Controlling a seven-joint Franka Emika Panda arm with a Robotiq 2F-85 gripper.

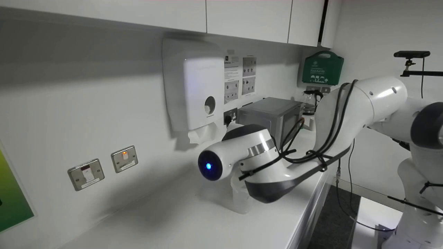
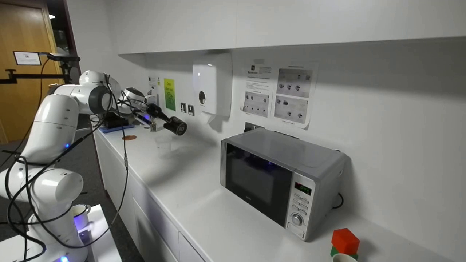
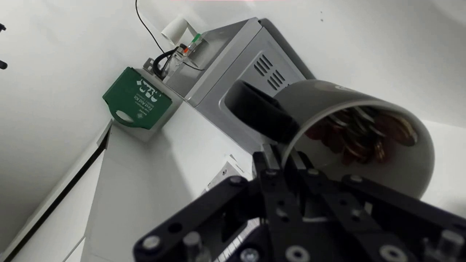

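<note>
In the wrist view my gripper is shut on the rim of a mug (image 3: 323,98), close beside its black handle (image 3: 257,109). The mug is tipped well over, and brown and reddish coin-like pieces (image 3: 362,135) lie inside it. From exterior view 2 the mug (image 2: 176,126) looks dark and hangs above the counter at the end of the arm. A clear container (image 2: 163,144) stands on the counter below and slightly left of it. In exterior view 1 the arm hides both mug and fingers, while part of the clear container (image 1: 241,201) shows beneath the wrist.
A grey microwave (image 2: 262,174) stands along the wall, a paper towel dispenser (image 2: 212,85) hangs above the counter, and cupboards (image 1: 249,18) run overhead. Red and green blocks (image 2: 345,241) sit at the counter's near end. Bare counter (image 2: 192,183) lies between container and microwave.
</note>
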